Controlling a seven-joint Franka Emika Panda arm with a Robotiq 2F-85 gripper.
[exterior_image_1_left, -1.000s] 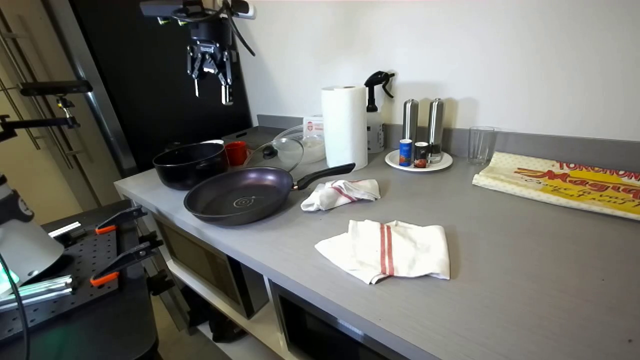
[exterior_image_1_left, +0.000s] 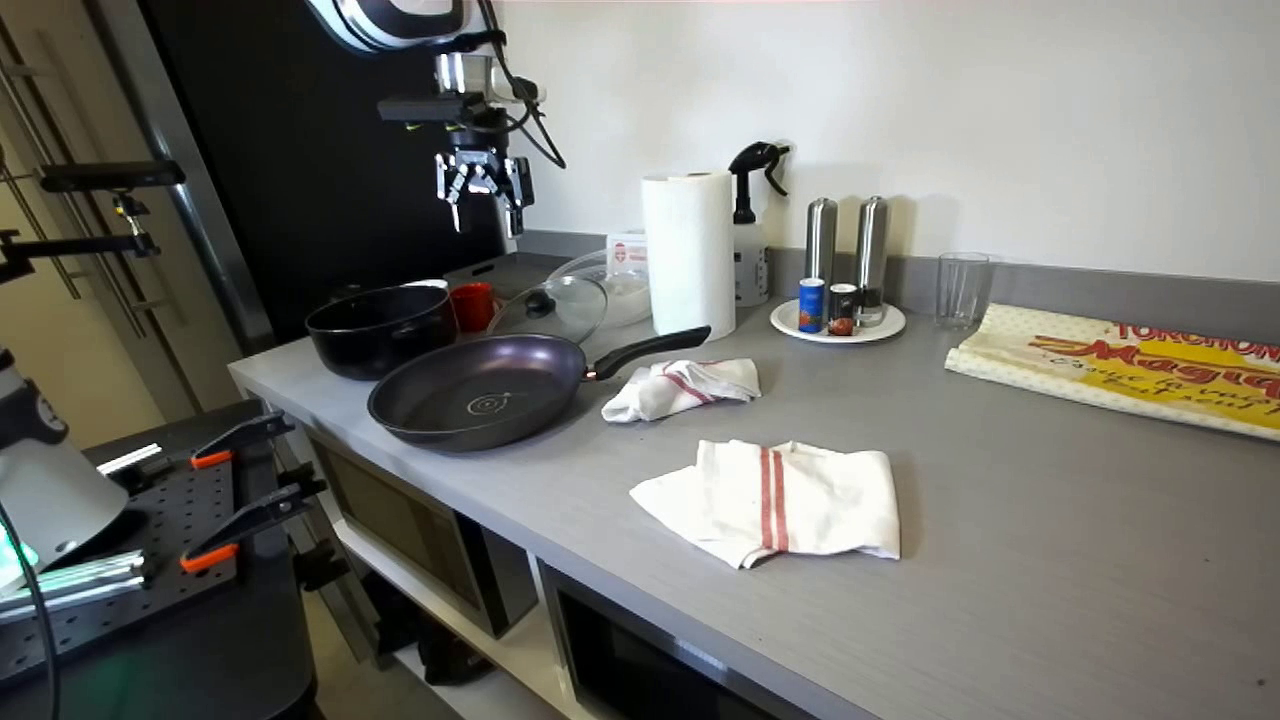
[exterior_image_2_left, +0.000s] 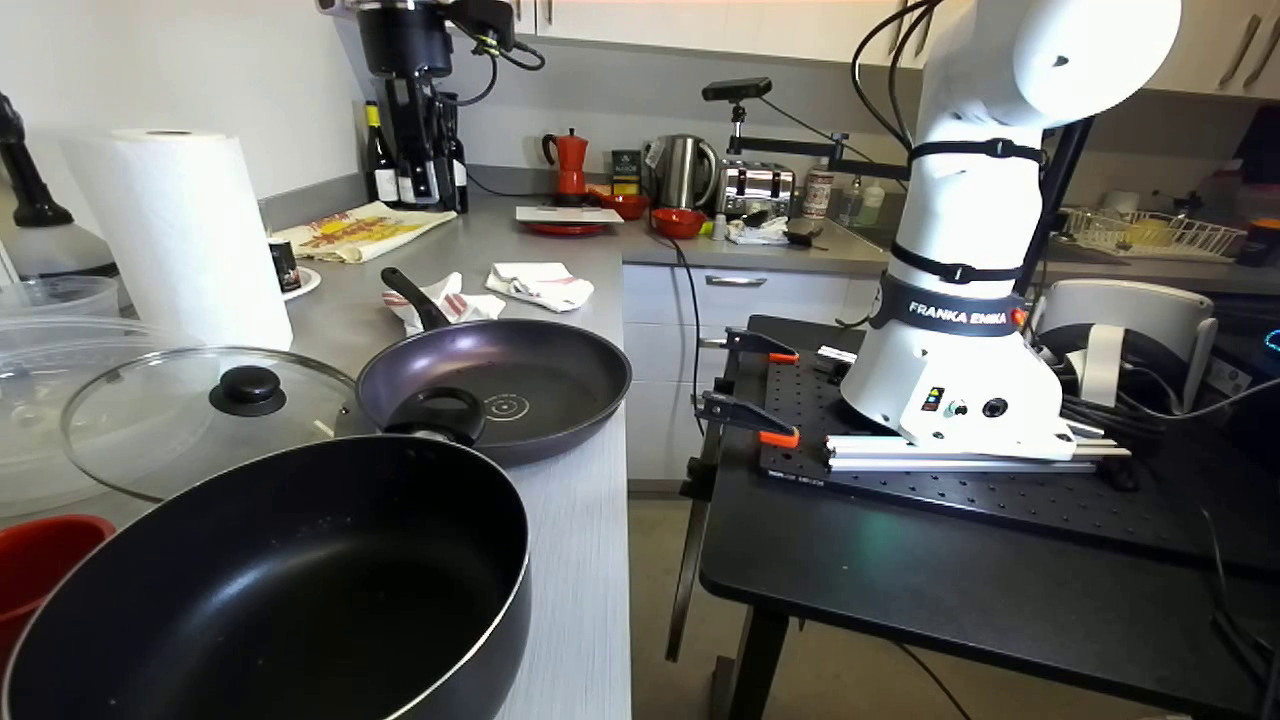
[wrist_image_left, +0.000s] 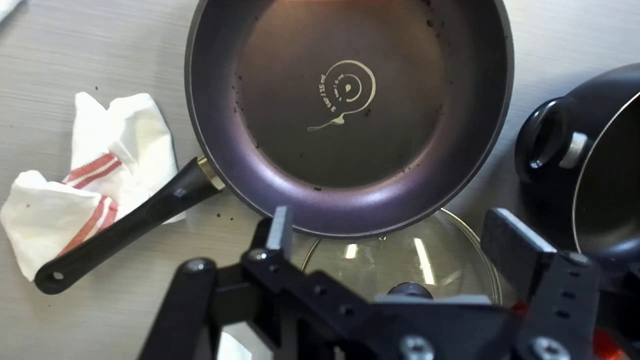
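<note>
My gripper (exterior_image_1_left: 486, 228) is open and empty, hanging well above the counter at the back left in exterior view 1. From the wrist, its spread fingers (wrist_image_left: 516, 246) appear over the glass lid (wrist_image_left: 384, 258), whose black knob is partly covered by the gripper. The dark frying pan (wrist_image_left: 354, 114) lies flat, overlapping the lid's edge in that view. Its black handle (wrist_image_left: 129, 225) reaches over a crumpled white cloth (wrist_image_left: 90, 180) with red stripes. A deep black pot (exterior_image_1_left: 381, 330) stands beside the pan. A second striped cloth (exterior_image_1_left: 798, 498) lies folded nearer the front.
Along the wall stand a paper towel roll (exterior_image_1_left: 689, 258), a spray bottle (exterior_image_1_left: 752, 246), a plate (exterior_image_1_left: 837, 331) with grinders and small shakers, and a glass (exterior_image_1_left: 961, 288). A yellow printed towel (exterior_image_1_left: 1140, 366) lies at the right. Free counter surrounds the folded cloth.
In exterior view 1 my gripper has shifted to the right and slightly lower, still open. The pan, pot, lid and cloths have stayed where they were.
</note>
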